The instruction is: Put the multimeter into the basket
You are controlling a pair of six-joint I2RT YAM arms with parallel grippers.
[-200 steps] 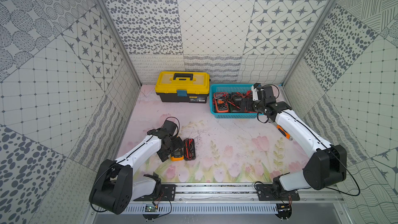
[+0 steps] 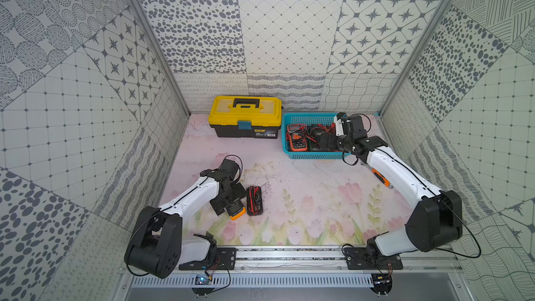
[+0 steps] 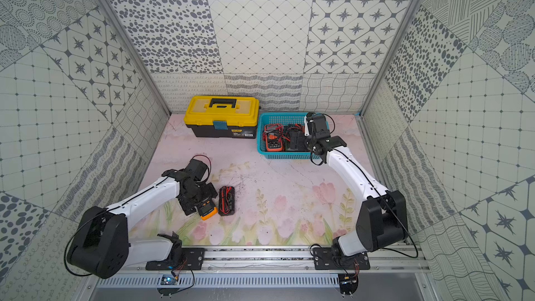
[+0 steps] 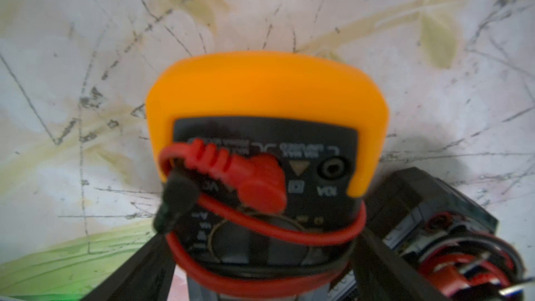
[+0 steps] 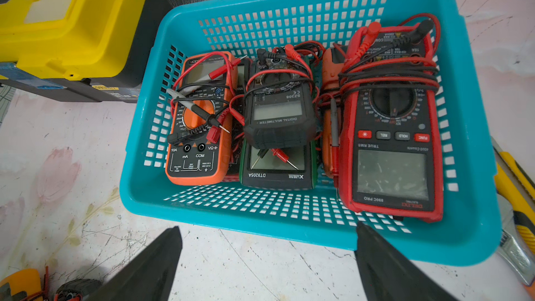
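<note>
An orange-edged black multimeter [image 4: 267, 89], its red lead wound round it, lies at the table's left front. My left gripper straddles it, one dark finger along each side; they look close against it, but whether they grip it is unclear. Just to the right lies a dark multimeter [image 2: 254, 200] with red and black leads. The blue basket [image 5: 223, 220] stands at the back, holding several multimeters, among them a large red one [image 5: 393, 178]. My right gripper is open and empty over the basket's front edge.
A yellow-lidded toolbox [image 2: 245, 117] stands left of the basket. To the basket's right lies an orange-handled tool [image 2: 381, 176], beside the right arm. The middle of the table is bare.
The orange multimeter has turned between my left fingers, its orange end now pointing more to the front right. The left upper arm has shifted slightly; the right arm has edged left.
</note>
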